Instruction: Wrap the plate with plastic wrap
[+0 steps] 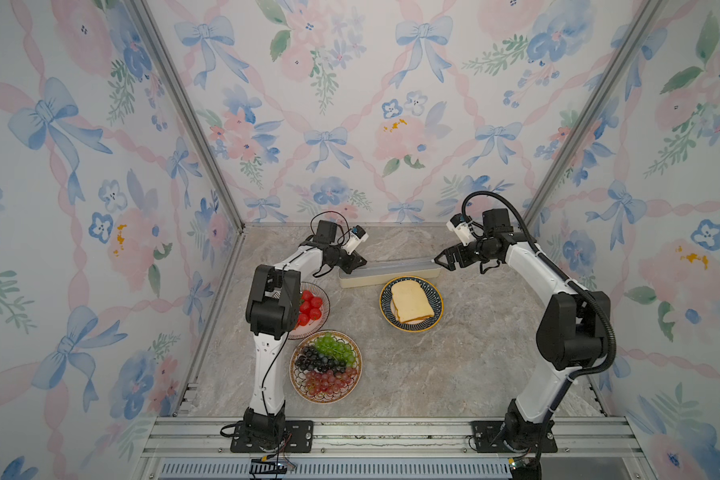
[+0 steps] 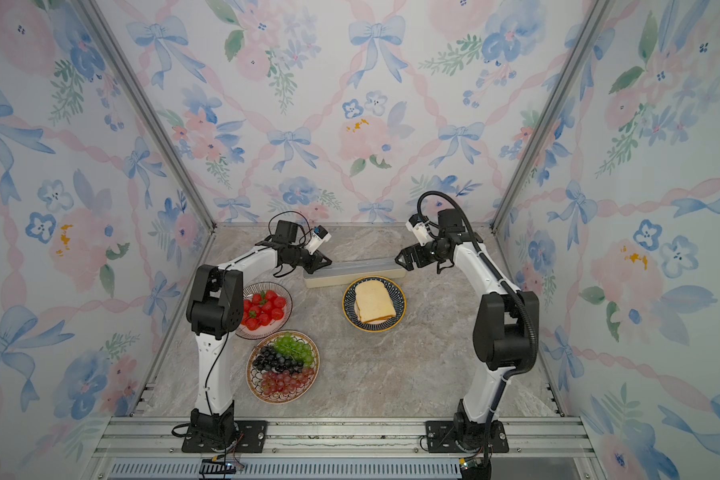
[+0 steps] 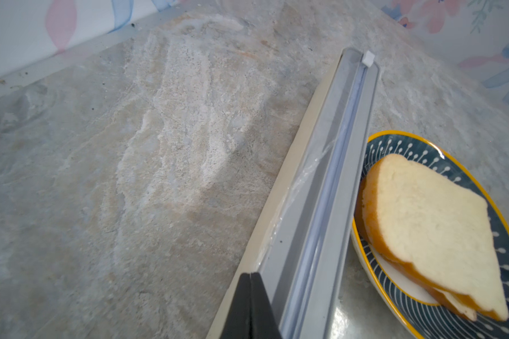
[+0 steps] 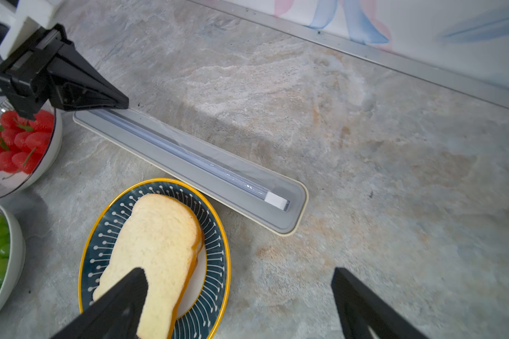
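A sandwich lies in a patterned plate at the centre of the table. Just behind it lies a long plastic wrap dispenser with a clear slide bar and white slider. My left gripper is shut at the dispenser's left end, with nothing seen between its fingers; whether it touches is unclear. My right gripper hangs open above the table near the plate and the dispenser's right end, nothing between its fingers.
A bowl of red fruit sits at the left, partly under my left arm. A plate of grapes is at the front left. The table at the front right and back right is clear.
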